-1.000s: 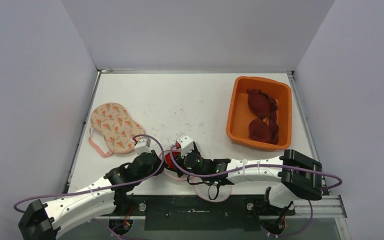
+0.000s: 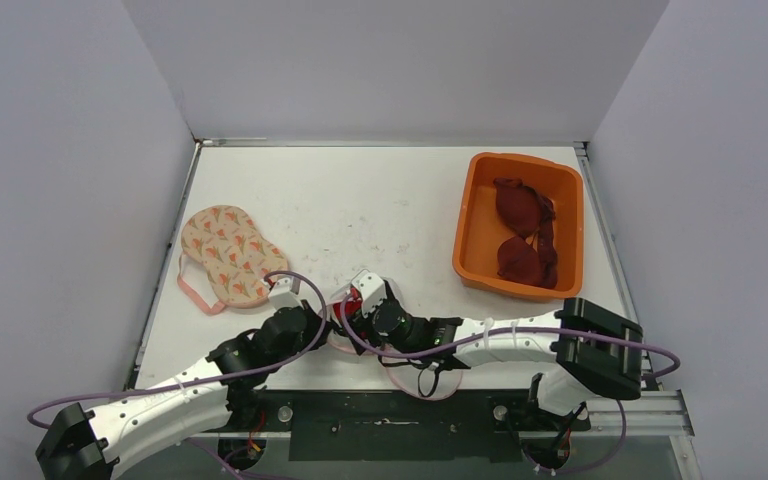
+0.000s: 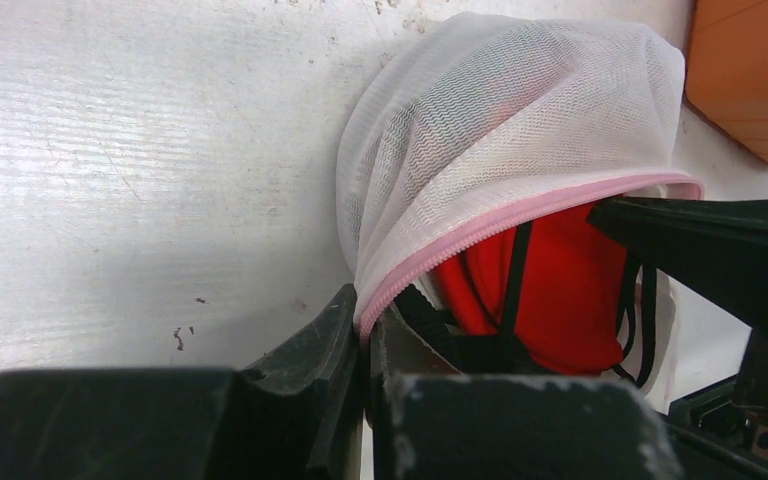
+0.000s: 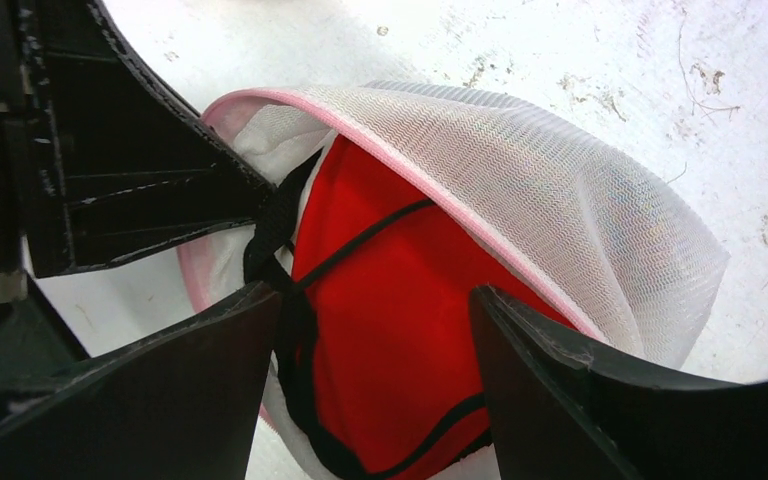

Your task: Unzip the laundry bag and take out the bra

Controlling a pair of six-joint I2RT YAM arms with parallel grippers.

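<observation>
The white mesh laundry bag (image 3: 520, 110) lies unzipped at the front middle of the table, its pink zipper edge (image 3: 520, 212) gaping. Inside shows a red bra (image 4: 390, 300) with black straps (image 4: 300, 340). My left gripper is shut on the zipper edge at one end of the opening, the fabric pinched thin between its fingers. Over the red cup, at the bag's mouth, my right gripper stands part open, its fingers apart on either side of the red fabric. Whether the fingers touch the bra is not clear.
An orange bin (image 2: 470, 235) at the back right holds a dark red bra (image 2: 520, 208). To the left lies a patterned bra (image 2: 230, 255) with a pink strap. The table's back middle is bare. Both arms work close together at the front.
The left arm has stayed practically still.
</observation>
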